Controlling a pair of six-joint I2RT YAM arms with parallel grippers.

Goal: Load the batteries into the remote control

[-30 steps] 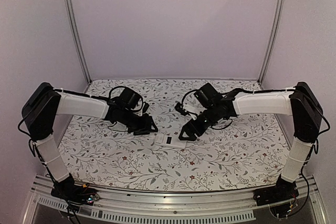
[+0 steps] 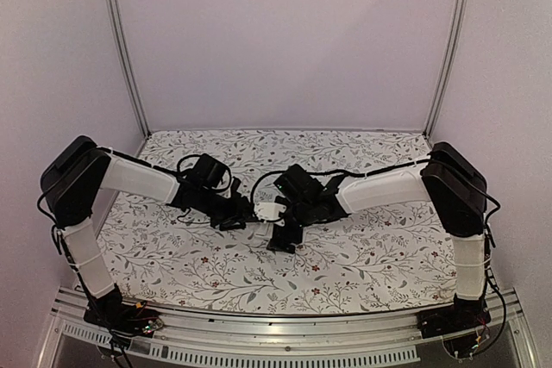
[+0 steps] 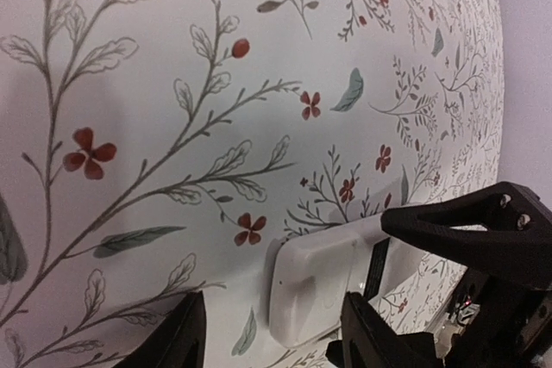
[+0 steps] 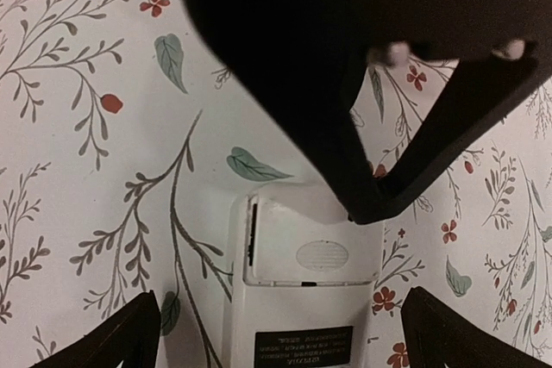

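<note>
A white remote with a dark strip lies on the patterned table; the right wrist view shows its pale back panel (image 4: 297, 256). My right gripper (image 2: 283, 234) is open above the remote, its fingers either side of it in the right wrist view. My left gripper (image 2: 233, 217) is open just left of the remote, its fingertips low in the left wrist view. Black parts of the other arm hang over the remote in both wrist views. No batteries can be made out.
The patterned table (image 2: 371, 265) is clear in front of and behind the arms. Pale walls (image 2: 285, 40) enclose it at the back and sides.
My right arm has moved left and toward the front, over the remote, hiding much of it in the top view. The left arm has shifted slightly toward the front.
</note>
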